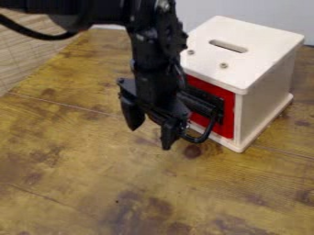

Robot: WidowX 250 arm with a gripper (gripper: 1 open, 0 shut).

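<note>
A white box (252,55) with a slotted top and a red front panel (223,128) stands at the upper right. A black bar handle (207,128) sticks out from the red front. My black gripper (159,117) hangs in front of the box's left front, overlapping part of the panel and handle. Whether its fingers are open or shut, or touch the handle, I cannot tell.
The wooden table (86,174) is bare to the left and in front. A woven mat (25,55) lies at the upper left edge.
</note>
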